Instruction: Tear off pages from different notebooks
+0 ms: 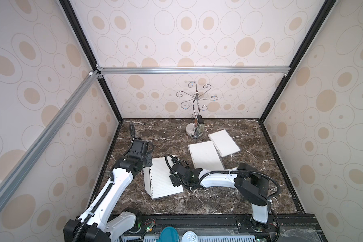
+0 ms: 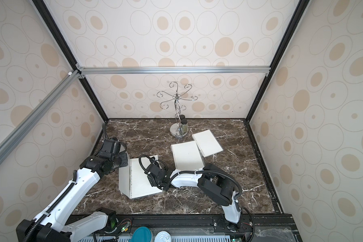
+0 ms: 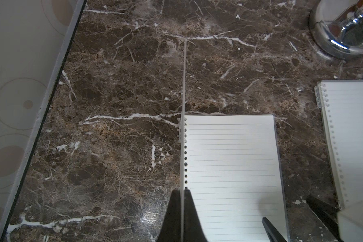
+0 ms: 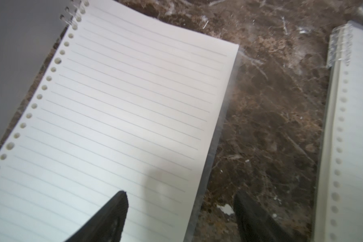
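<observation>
The lined spiral notebook [image 1: 165, 189] lies at the left of the table. Along its spiral side stands its raised leaf or cover [image 1: 147, 183]. My left gripper is shut on that upright sheet, which appears edge-on as a thin line in the left wrist view. Over the lined page's right side, my right gripper has its blurred fingers [image 4: 111, 219] spread apart, one above the page and the other above the bare table. No paper shows gripped there. A second notebook [image 1: 204, 154] and a third notebook [image 1: 224, 143] rest farther right.
At the back stands a chrome stand [image 1: 194, 129] with curled arms and a small dark jar beside its post. The second and third notebooks touch or overlap at their edges. Bare marble [image 1: 254, 141] extends on the right.
</observation>
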